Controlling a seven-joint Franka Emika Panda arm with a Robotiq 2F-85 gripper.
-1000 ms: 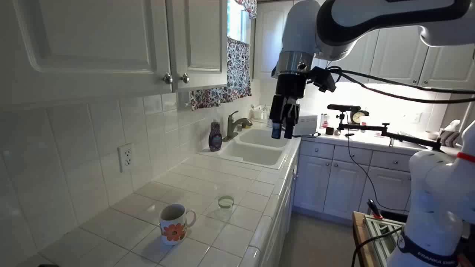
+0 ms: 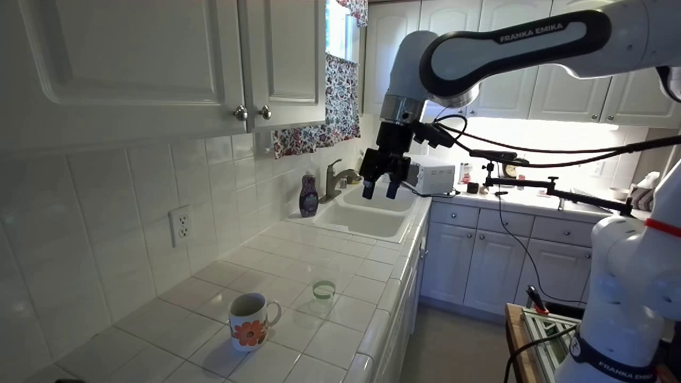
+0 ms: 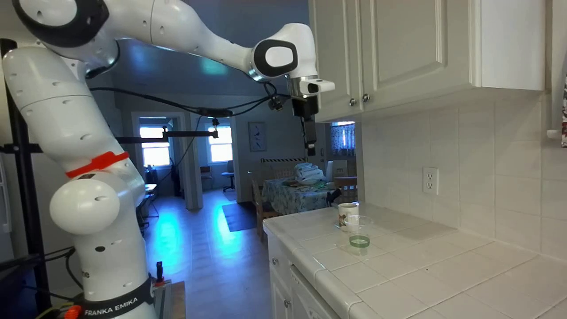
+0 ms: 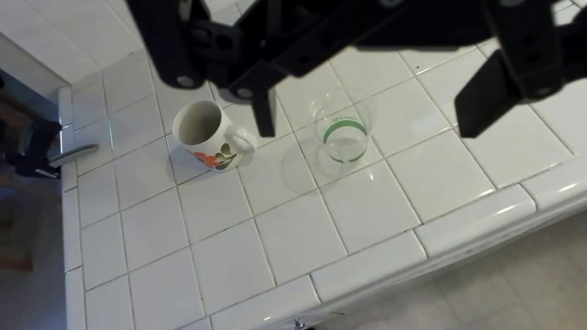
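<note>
A white mug (image 2: pixel 249 321) with an orange flower stands upright on the tiled counter, its handle toward the clear cup. That clear plastic cup (image 2: pixel 323 290) with a green band is upright a short way off, apart from the mug. My gripper (image 2: pixel 379 192) hangs high above the counter near the sink, open and empty. From the wrist view, the clear cup (image 4: pixel 342 132) appears below the gap between the fingers, while the mug (image 4: pixel 206 134) lies to the left, partly beneath the gripper's dark body. In exterior view 2 the cup (image 3: pixel 359 237) partly overlaps the mug (image 3: pixel 346 214).
The sink (image 2: pixel 373 214) with its faucet (image 2: pixel 335 182) and a purple soap bottle (image 2: pixel 308 196) lie at the counter's far end. Wall cabinets (image 2: pixel 284 60) overhang the counter. Tiles between cup and sink are bare.
Mug and cup stand where they were.
</note>
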